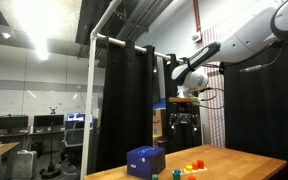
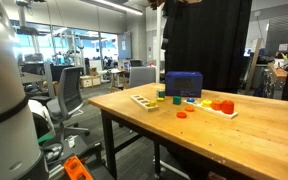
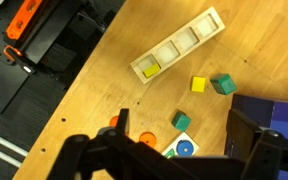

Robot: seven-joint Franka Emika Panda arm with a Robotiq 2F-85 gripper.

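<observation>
High above the table my gripper is open, its black fingers spread wide with nothing held between them. Exterior view 1 has the gripper (image 1: 181, 122) hanging clear of the tabletop, to the right of the blue box (image 1: 145, 162). In the wrist view a wooden tray (image 3: 167, 55) with compartments has a yellow block (image 3: 152, 71) in its near end. Loose beside it are a yellow cube (image 3: 198, 84), a green block (image 3: 224, 84) and a teal block (image 3: 181, 122). Orange discs (image 3: 147, 138) lie lower down, near a board with a blue disc (image 3: 185, 148).
The blue box (image 2: 183, 84) stands at the table's back. A board with red pieces (image 2: 224, 106) lies to its right. Bare wood (image 2: 234, 140) fills the front right. The table's edge and the dark floor (image 3: 19, 95) show at the wrist view's left.
</observation>
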